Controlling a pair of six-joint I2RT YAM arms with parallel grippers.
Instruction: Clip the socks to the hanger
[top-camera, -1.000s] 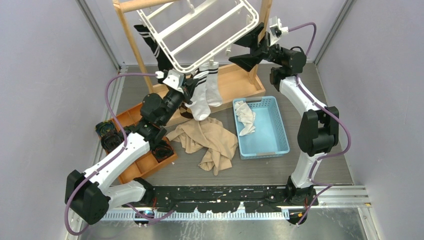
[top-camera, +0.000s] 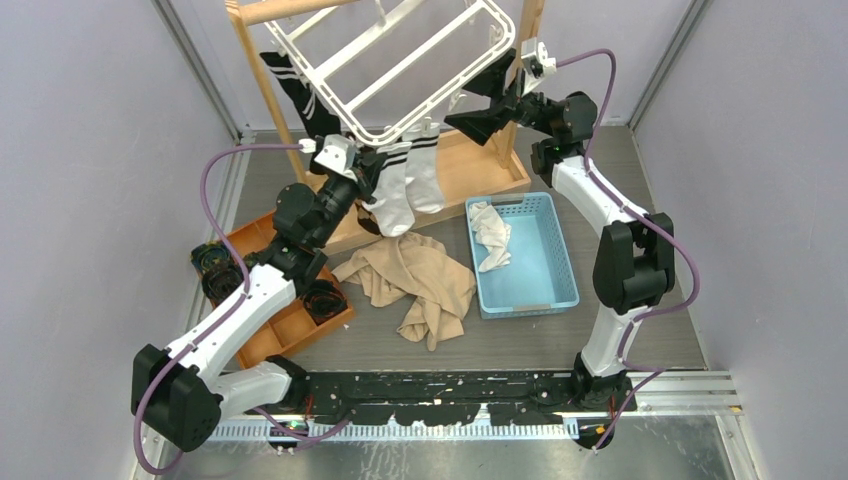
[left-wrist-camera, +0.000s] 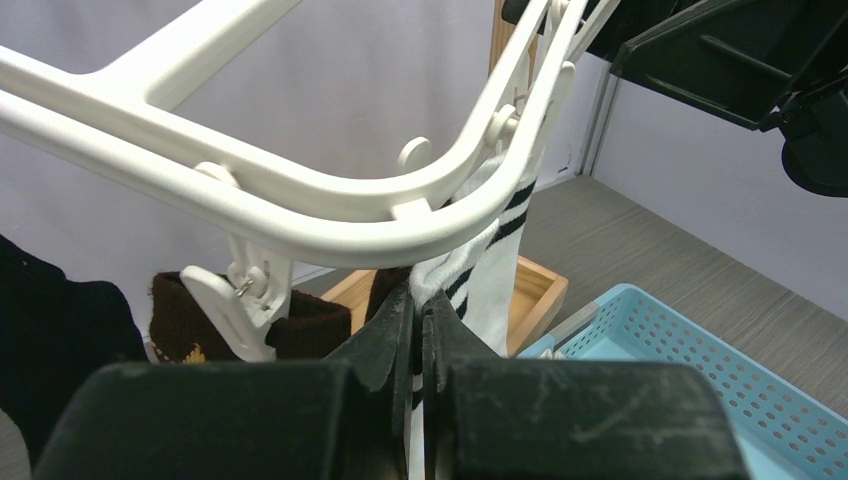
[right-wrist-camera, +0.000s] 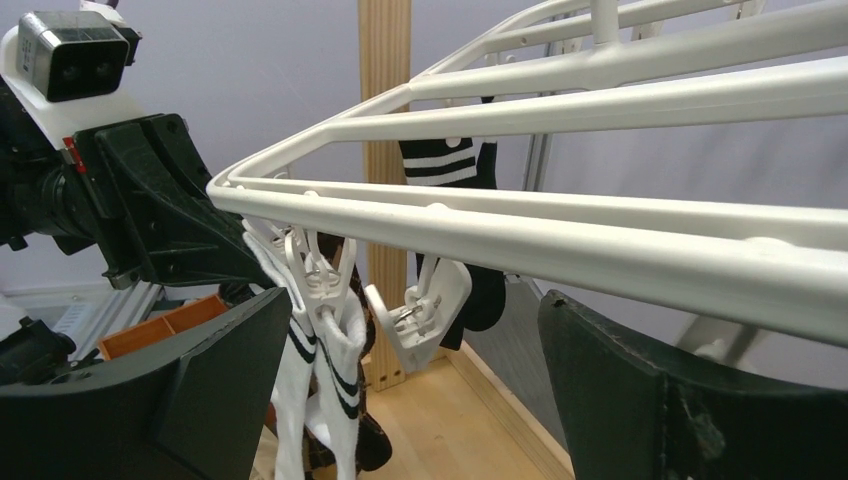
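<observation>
A white clip hanger (top-camera: 385, 135) hangs from a wooden stand, tilted. Two white socks with black stripes hang at its front: the nearer white sock (top-camera: 393, 205) and the farther white sock (top-camera: 425, 180). My left gripper is shut on the upper edge of the nearer one, just below the hanger's front corner. In the right wrist view, a clip (right-wrist-camera: 325, 285) is at the top of the white socks; whether it grips both is unclear. Beside it hangs an empty clip (right-wrist-camera: 425, 310). My right gripper (top-camera: 468, 98) is open just below the hanger's front rail, facing the empty clip and holding nothing.
Dark socks hang from the hanger's left side, including a black striped sock (top-camera: 300, 95). A blue basket (top-camera: 535, 260) holds a white cloth (top-camera: 490, 235). A beige cloth (top-camera: 415, 275) lies in front of the stand. An orange divided box (top-camera: 270, 340) sits at left.
My right gripper has moved left, closer to the hanger's rail. My left gripper has shifted slightly left with the nearer white sock, whose lower end has swung a little left and up.
</observation>
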